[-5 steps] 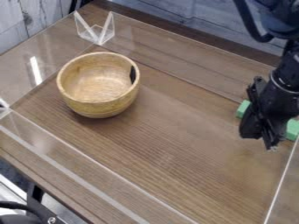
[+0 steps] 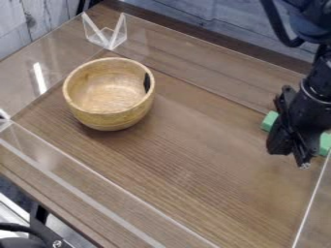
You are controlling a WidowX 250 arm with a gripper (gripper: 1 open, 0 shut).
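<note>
My black gripper reaches down from the upper right and sits low over the right part of the wooden table, shut, with nothing visible between its fingers. A green object lies behind and beside it at the right edge, partly hidden by the gripper.
A wooden bowl stands at the left. A small white wire or plastic item is at the back left. The middle and front of the table are clear. A dark cable or part shows at the bottom left.
</note>
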